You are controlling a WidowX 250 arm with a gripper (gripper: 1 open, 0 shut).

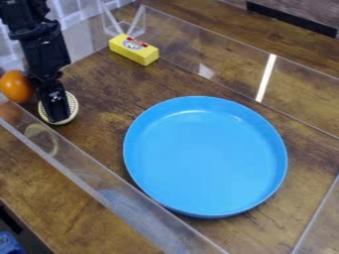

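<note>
The black gripper point(35, 91) reaches down at the left edge, low over the table, with an orange round object point(15, 85) against its left side. A small pale disc with a textured face point(57, 112) lies beneath and beside its fingertips. The fingers are small and dark, so what sits between them is hard to make out.
A large blue plate point(204, 156) fills the middle right of the wooden table. A yellow box point(133, 48) lies at the back. Clear transparent strips cross the foreground and right side. The table between gripper and plate is bare.
</note>
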